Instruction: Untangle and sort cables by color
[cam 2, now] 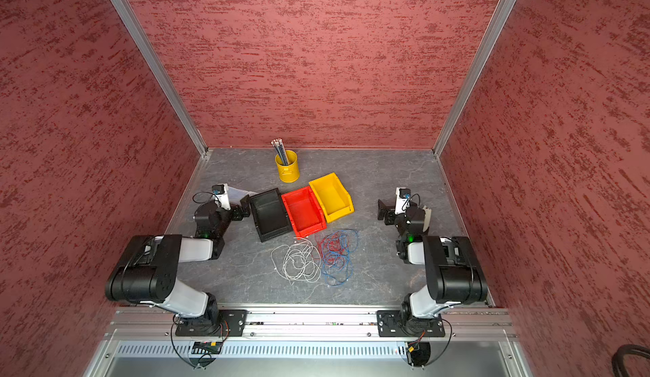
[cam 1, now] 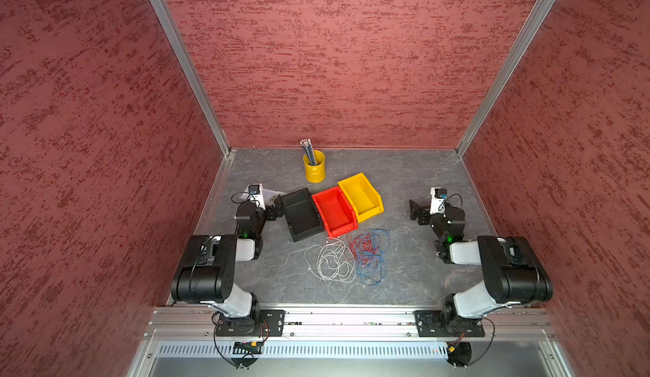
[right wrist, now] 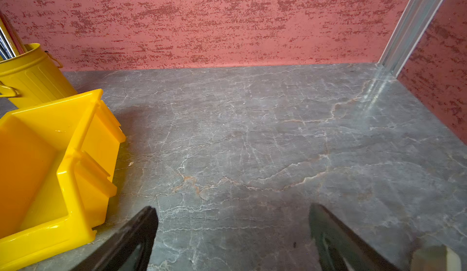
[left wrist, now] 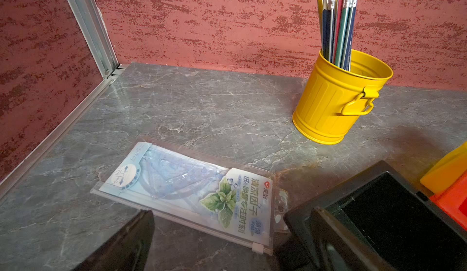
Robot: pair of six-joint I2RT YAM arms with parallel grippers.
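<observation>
A loose tangle of white cable [cam 1: 333, 262] lies on the table in front of the bins. Against its right side, red cable [cam 1: 362, 245] and blue cable [cam 1: 380, 263] overlap each other. Behind them stand a black bin [cam 1: 302, 214], a red bin [cam 1: 335, 212] and a yellow bin [cam 1: 361, 197] side by side, all empty. My left gripper is open left of the black bin, its right finger in front of that bin's edge in the left wrist view. Well right of the yellow bin, my right gripper is open over bare table.
A yellow bucket [left wrist: 335, 95] holding several pencils stands behind the bins. Near the left gripper lies a clear printed pouch [left wrist: 194, 188]. A small pale object [right wrist: 435, 258] sits beside the right gripper. Table between the yellow bin and right arm is clear.
</observation>
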